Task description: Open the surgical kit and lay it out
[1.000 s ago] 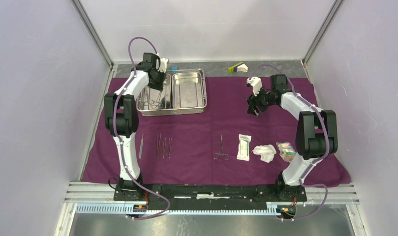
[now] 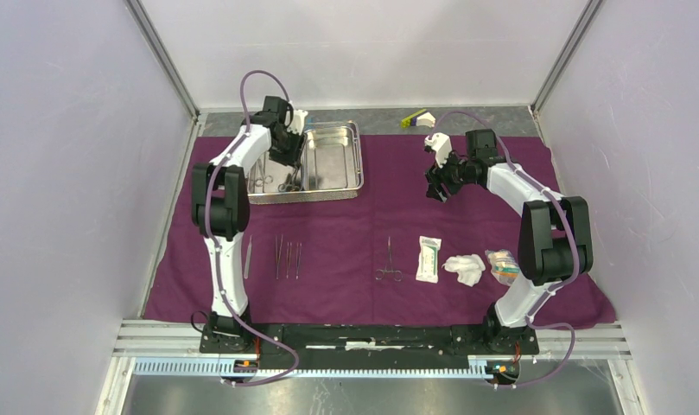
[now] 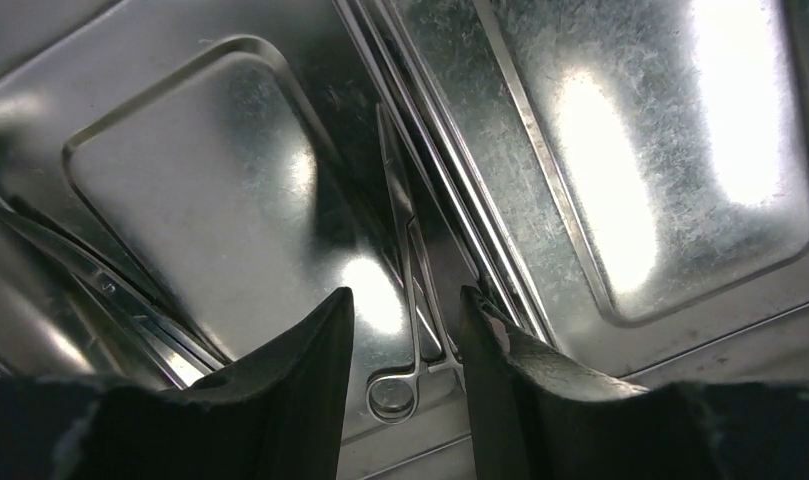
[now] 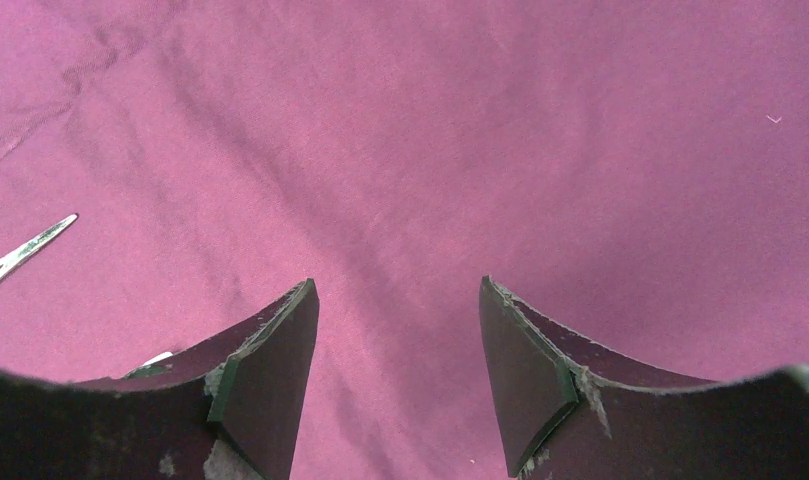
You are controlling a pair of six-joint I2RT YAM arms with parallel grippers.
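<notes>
A steel tray (image 2: 333,164) holds scissor-like instruments in its left compartment. My left gripper is open over them; a ringed clamp (image 3: 400,190) lies between and beyond its fingertips, beside the divider, and a second instrument (image 3: 100,280) lies to the left. My right gripper (image 2: 436,186) stands open over bare cloth, empty. On the purple cloth lie several slim instruments (image 2: 289,259), a clamp (image 2: 389,268), a white packet (image 2: 428,259), gauze (image 2: 464,268) and a bagged item (image 2: 504,268).
The tray's right compartment is empty. Yellow and white objects (image 2: 419,118) sit at the back edge. The middle of the cloth is clear.
My left gripper has moved right, toward the front and down over the tray. The right gripper moved a little to the left.
</notes>
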